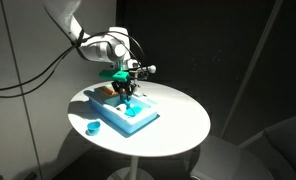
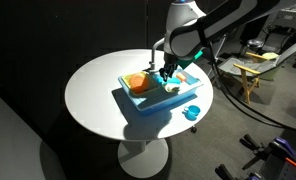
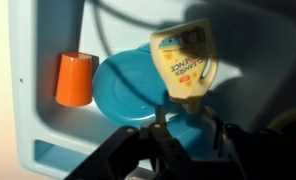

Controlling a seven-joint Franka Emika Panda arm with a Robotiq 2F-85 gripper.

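A cream-coloured squeeze bottle [image 3: 182, 58] with a printed label lies over the blue bin [image 3: 28, 90] in the wrist view. Its narrow cap end points down to my gripper. The fingers stand either side of that end, apart and not shut on it. A teal bowl or plate [image 3: 126, 88] is partly behind the bottle. Left of it lies an orange cup [image 3: 75, 80]. From outside, the gripper [image 1: 125, 97] appears over the bin [image 1: 140, 123], too small there to show its hold.
A small blue cup [image 1: 93, 128] stands on the round white table [image 1: 178, 130] outside the bin, also seen as a cup [image 2: 192, 113] near the table edge. The bin walls surround the gripper. Much of the table is bare. Loose cables hang round the arm.
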